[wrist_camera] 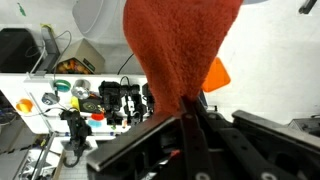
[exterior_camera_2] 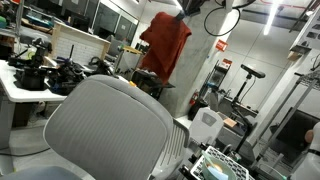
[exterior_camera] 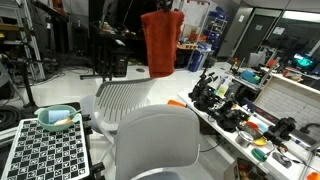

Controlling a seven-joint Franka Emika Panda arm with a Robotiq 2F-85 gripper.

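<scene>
A red-orange cloth [exterior_camera: 162, 44] hangs in the air near the top of exterior view 1, above and behind the chairs. Exterior view 2 shows the same cloth [exterior_camera_2: 166, 45] dangling in loose folds, clear of the chair below. In the wrist view the cloth [wrist_camera: 175, 45] runs from the fingertips up to the top edge. My gripper is shut on it, the dark fingers close together where the fabric narrows. Most of the arm lies outside the exterior views.
A grey chair [exterior_camera: 158, 142] stands in front, with a second mesh-backed chair [exterior_camera: 122, 97] behind it. A green bowl [exterior_camera: 58, 118] sits on a gridded stand at left. The white table [exterior_camera: 212, 118] is crowded with dark tools and small items.
</scene>
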